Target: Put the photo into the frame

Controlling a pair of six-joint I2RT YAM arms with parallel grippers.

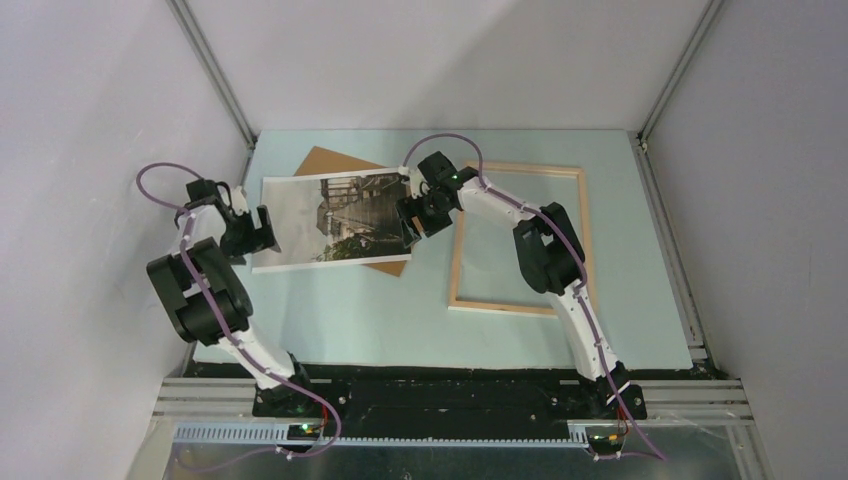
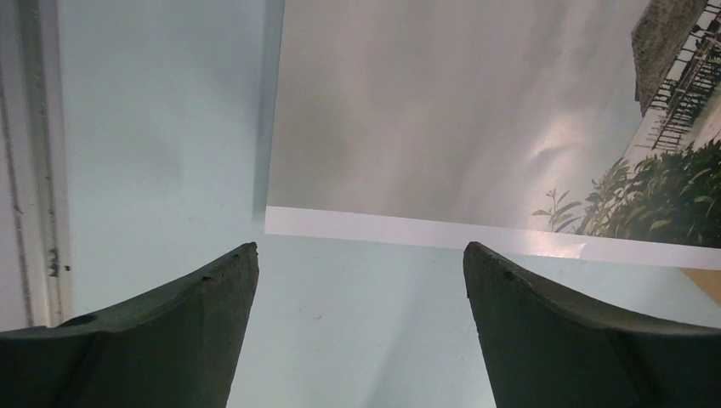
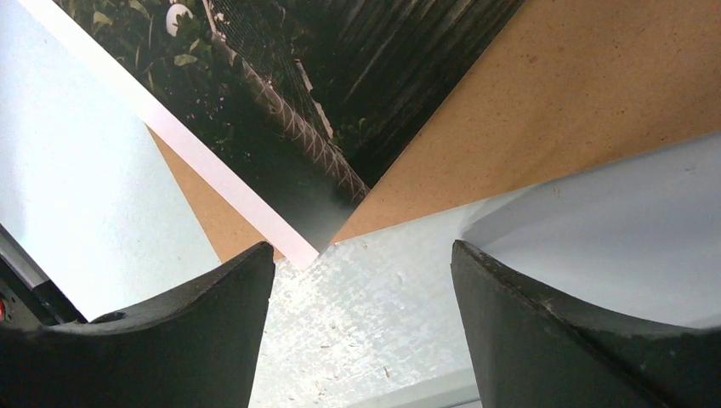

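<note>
The photo (image 1: 340, 220), white-bordered with a dark garden scene on its right part, lies flat on the table over a brown backing board (image 1: 390, 268). My left gripper (image 1: 262, 225) is beside the photo's left end, fingers apart with nothing between them; the left wrist view shows the photo's corner (image 2: 357, 153) just beyond the fingertips. My right gripper (image 1: 410, 225) is at the photo's right end, also open and empty; in the right wrist view the photo's corner (image 3: 306, 204) is near the left fingertip. The wooden frame (image 1: 515, 312) lies to the right, partly under my right arm.
Pale blue table (image 1: 350, 320) is clear in front of the photo and at the far right. White walls and metal rails border the workspace on the sides and back.
</note>
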